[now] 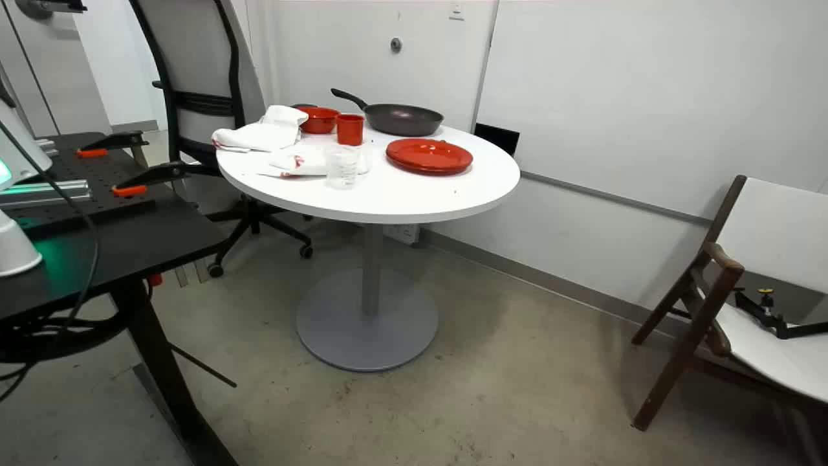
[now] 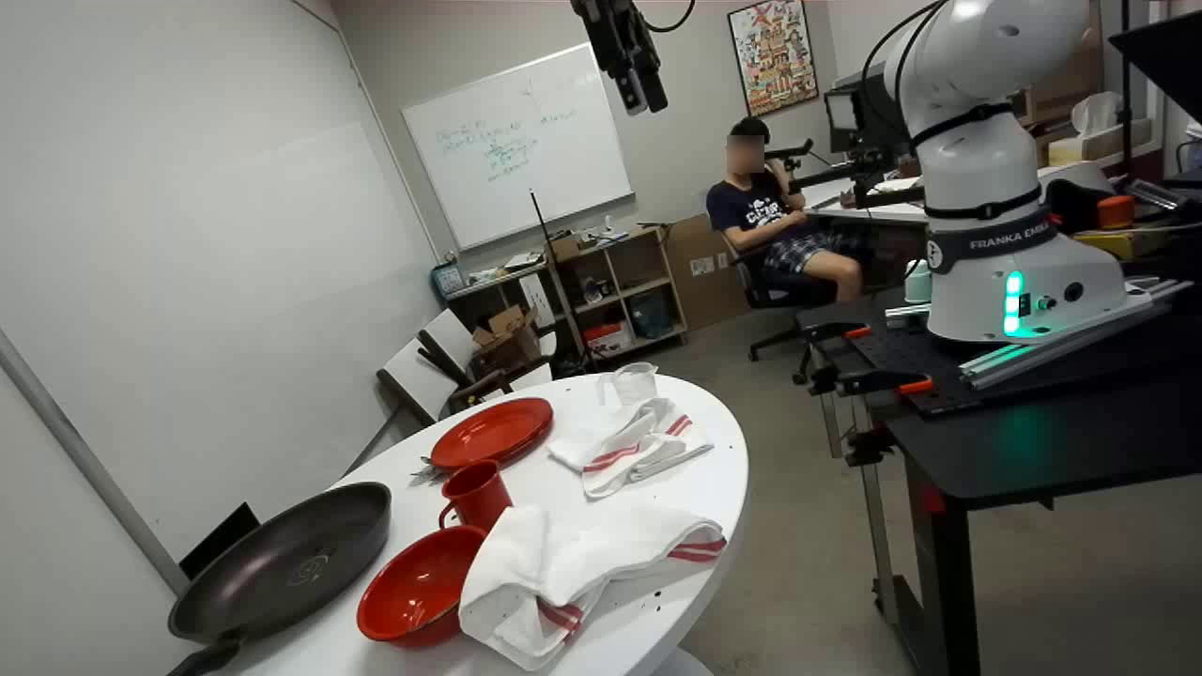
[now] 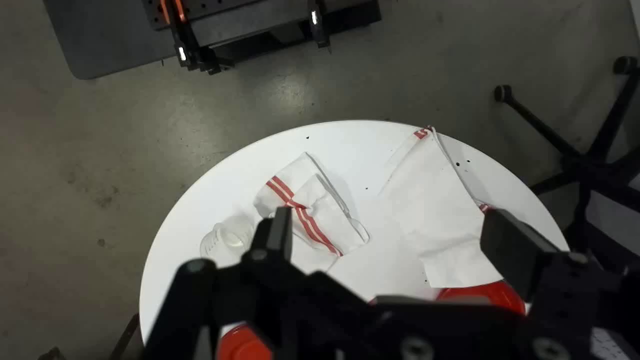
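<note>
My gripper stands open high above the round white table (image 3: 366, 156), its two fingers wide apart with nothing between them. At the top of exterior view 2, the gripper (image 2: 639, 92) hangs in the air, clear of everything. Two white cloths with red stripes lie on the table: a smaller crumpled cloth (image 3: 315, 207) and a larger folded cloth (image 3: 435, 210). Beside the smaller one is a clear measuring cup (image 1: 341, 167). A red plate (image 1: 429, 155), red mug (image 2: 476, 496), red bowl (image 2: 417, 586) and dark frying pan (image 2: 287, 563) share the tabletop.
A black workbench (image 2: 1048, 439) carries the arm's base, with clamps (image 2: 885, 383) along its edge. An office chair (image 1: 206, 93) stands close behind the table. A whiteboard wall (image 1: 660, 93) runs along the far side. Bare floor separates bench and table.
</note>
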